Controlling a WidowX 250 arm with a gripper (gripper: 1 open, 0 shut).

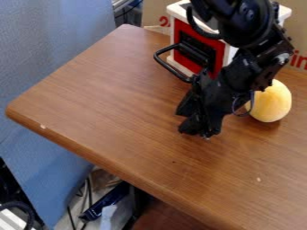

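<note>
My black gripper (pixel 197 124) hangs low over the wooden table (pixel 102 99), pointing down, just in front of a red and white box-like appliance (pixel 188 51) with a black handle standing out toward the left. Whether the fingers are open or shut is hard to make out in the dark shape. A round pale yellow object (pixel 272 103) sits to the right of the gripper, partly behind the arm.
A blue fabric surface (pixel 42 54) lies beyond the table's left edge, with cables and clutter below at the lower left. Cardboard stands at the back. The left and front of the table are clear.
</note>
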